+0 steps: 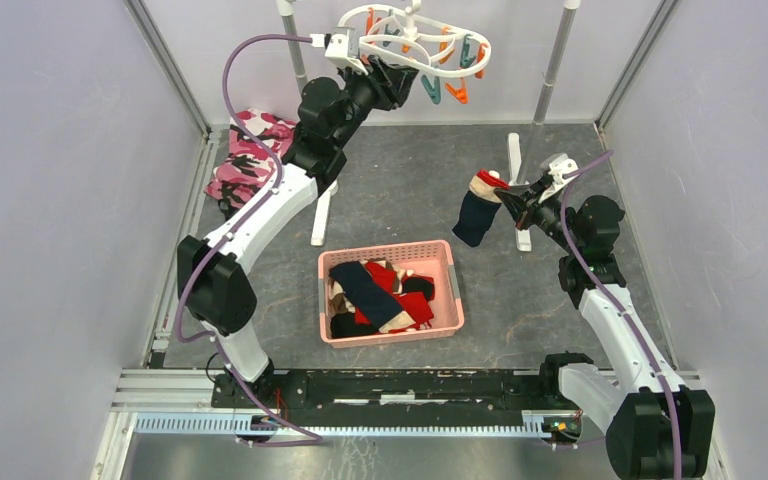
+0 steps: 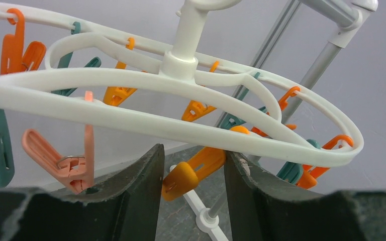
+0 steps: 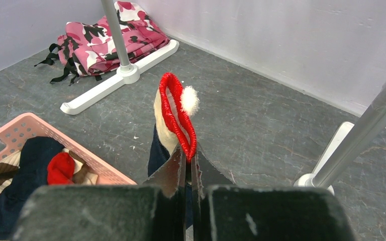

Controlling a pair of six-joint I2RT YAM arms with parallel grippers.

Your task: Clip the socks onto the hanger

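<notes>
The white round hanger [image 2: 146, 118] with orange, teal and pink clips is at the top of the top view. My left gripper is around an orange clip [image 2: 183, 178] on the hanger's near rim, its fingers part open; whether they grip the clip is unclear. My right gripper is shut on the red cuff of a sock [image 3: 163, 130], which hangs with red, cream and navy parts and a white tuft at the opening.
A pink basket [image 1: 440, 290] of socks lies on the floor in the middle. Stand poles [image 1: 560, 60] rise either side at the back. A pink camouflage bag [image 3: 100, 45] lies at the back left. Floor between the poles is clear.
</notes>
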